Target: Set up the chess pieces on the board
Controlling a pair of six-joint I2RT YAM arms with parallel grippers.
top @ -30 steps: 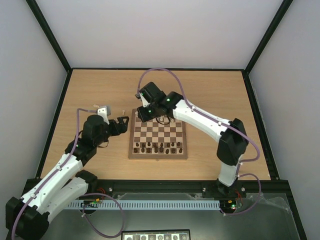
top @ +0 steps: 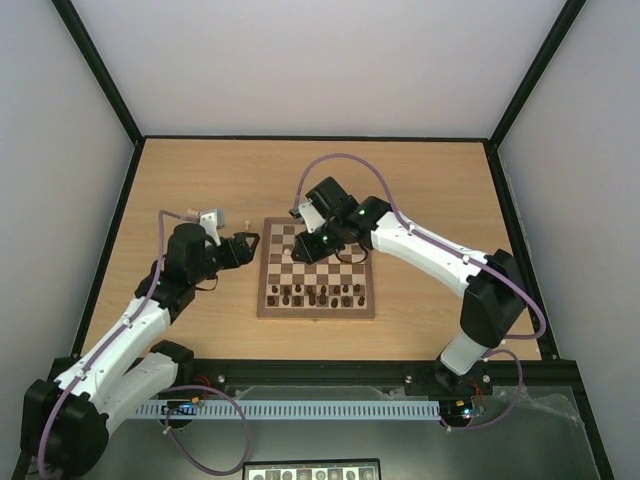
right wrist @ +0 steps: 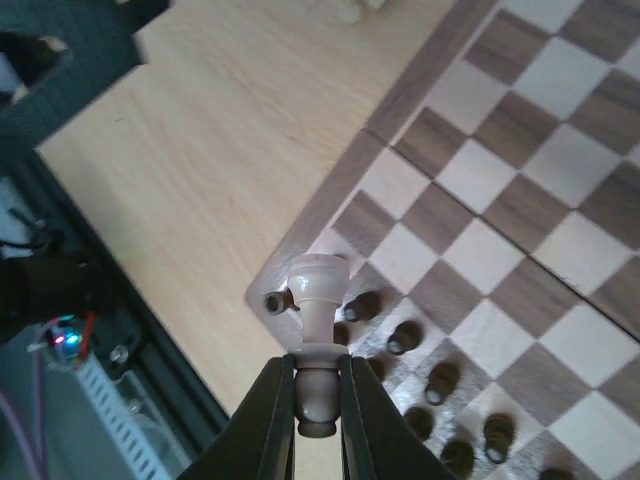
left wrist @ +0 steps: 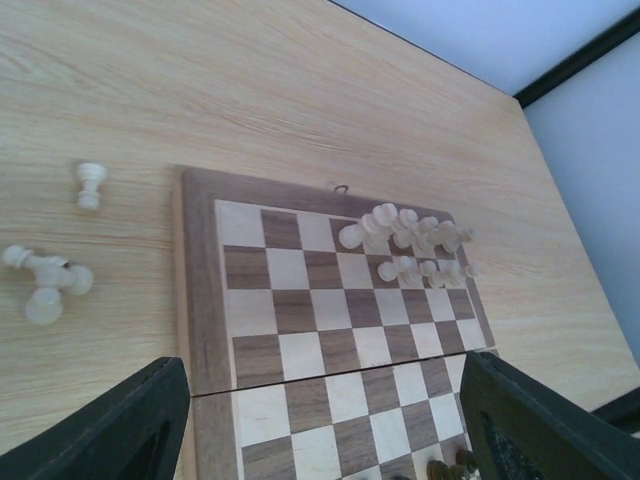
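My right gripper is shut on a white chess piece (right wrist: 319,280), which sticks out beyond the fingertips. In the top view that gripper (top: 294,255) is above the back part of the chessboard (top: 266,275), covering part of it. My left gripper (top: 255,243) hovers just left of the board; its fingers (left wrist: 110,430) are apart with nothing between them. White pieces (left wrist: 405,230) stand in two rows at the board's far end. Dark pieces (top: 317,296) fill two rows near the front edge.
Left of the board, one white piece (left wrist: 91,185) stands alone on the table, and a small cluster of white pieces (left wrist: 48,280) is nearer. The board's middle squares are bare. Open wooden table (top: 440,190) extends to the right, and both grippers are close together.
My right gripper has shifted right and toward the front, over the board, still with the white piece in it. The left arm has barely moved.
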